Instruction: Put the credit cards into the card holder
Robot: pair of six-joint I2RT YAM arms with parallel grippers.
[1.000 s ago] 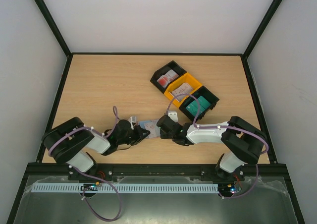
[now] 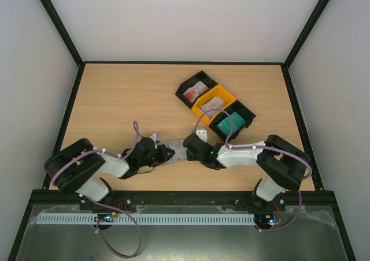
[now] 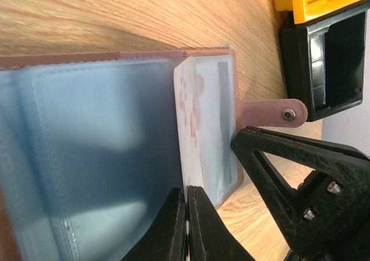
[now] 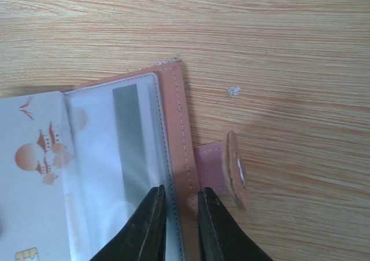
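The card holder [image 2: 177, 150] lies open on the table between my two grippers, with blue pockets [image 3: 98, 122] and a brown border. My left gripper is shut on a pale credit card [image 3: 187, 108], seen almost edge-on and tilted up over the holder's end pocket. In the right wrist view the card [image 4: 34, 157] shows an orange print and a chip. Its long edge meets the clear end pocket [image 4: 98, 119]; whether it is inside cannot be told. My right gripper is shut on the holder's brown stitched edge [image 4: 176, 114], near the strap.
A black box [image 2: 200, 86], a yellow box [image 2: 228, 94] and another black box [image 2: 245, 114] stand in a diagonal row behind the right gripper, with cards in them. The table's left and back [image 2: 121, 93] are clear.
My left gripper has shifted slightly toward the back. The right arm and the holder have stayed in place.
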